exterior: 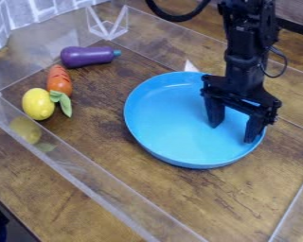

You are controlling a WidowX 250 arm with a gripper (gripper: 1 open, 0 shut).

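Observation:
My black gripper [237, 117] is lowered into a round blue bowl [180, 128] right of centre, its two fingers spread apart over the bowl's floor. The gap between them looks empty. Off to the left lie a yellow lemon-like toy [37, 102], an orange carrot with green leaves and a purple eggplant [88, 56].
The wooden table [180, 203] is mostly clear in front of and behind the bowl. A transparent wall runs diagonally along the lower left. A small white piece [191, 66] is behind the bowl, and a clear wire-like object [106, 26] stands at the back.

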